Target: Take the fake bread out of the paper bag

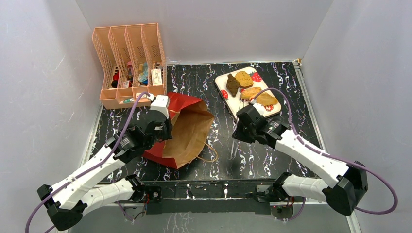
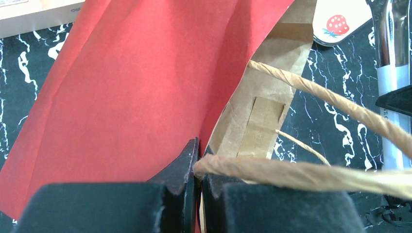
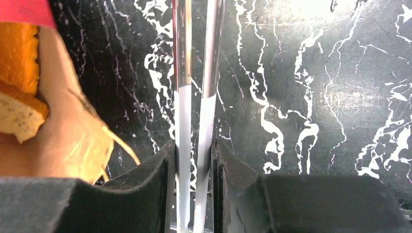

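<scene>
The red paper bag point(image 1: 189, 133) lies tilted on the table, its brown mouth facing right. My left gripper is shut on the bag's edge, where a twisted handle point(image 2: 291, 174) crosses in front. Inside the mouth, the right wrist view shows orange-brown fake bread point(image 3: 22, 114), partly cut off by the frame. To the right of the bag, my right gripper is shut on clear tongs with white ends point(image 3: 206, 121); nothing lies between their two arms in that view. Its fingertips are hidden in the top view.
At the back right, a strawberry-patterned tray point(image 1: 221, 81) carries several fake breads point(image 1: 244, 79). An orange divided rack point(image 1: 111, 94) stands behind the bag at the back left. Bare table point(image 1: 262, 155) lies at the front right.
</scene>
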